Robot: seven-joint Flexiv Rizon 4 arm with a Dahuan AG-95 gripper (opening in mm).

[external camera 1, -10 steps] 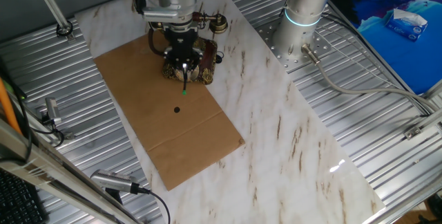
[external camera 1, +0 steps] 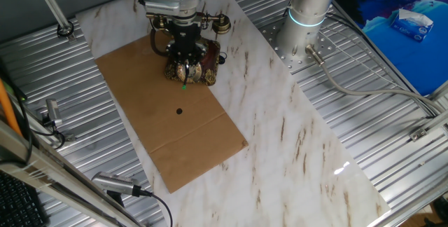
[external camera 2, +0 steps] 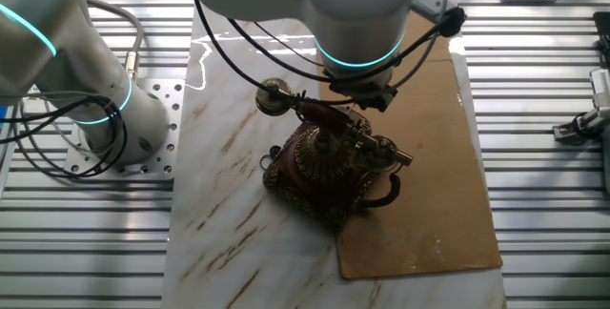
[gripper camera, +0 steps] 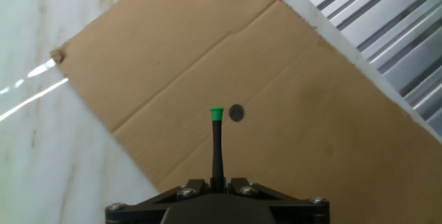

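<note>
A thin black stick with a green tip (gripper camera: 217, 148) juts from my gripper, which is shut on its base. In the wrist view the green end appears just left of a small dark disc (gripper camera: 237, 113) lying on the cardboard sheet (gripper camera: 166, 51). Exterior view 1 shows my gripper (external camera 1: 185, 57) above or in front of an ornate old-style telephone (external camera 1: 211, 66), with the disc (external camera 1: 179, 111) farther down the cardboard (external camera 1: 140, 94). From exterior view 2 the arm hides my gripper and the stick.
The telephone (external camera 2: 319, 171), dark red and brass, stands partly on the cardboard (external camera 2: 429, 214) and partly on the marble-patterned board (external camera 2: 214, 223). Bare board stretches along the right in exterior view 1. A cabled silver device (external camera 1: 115, 183) sits at the lower left.
In exterior view 1 the arm and the stick's green tip have shifted slightly toward the top of the picture, farther from the disc. Telephone, cardboard and disc have not moved.
</note>
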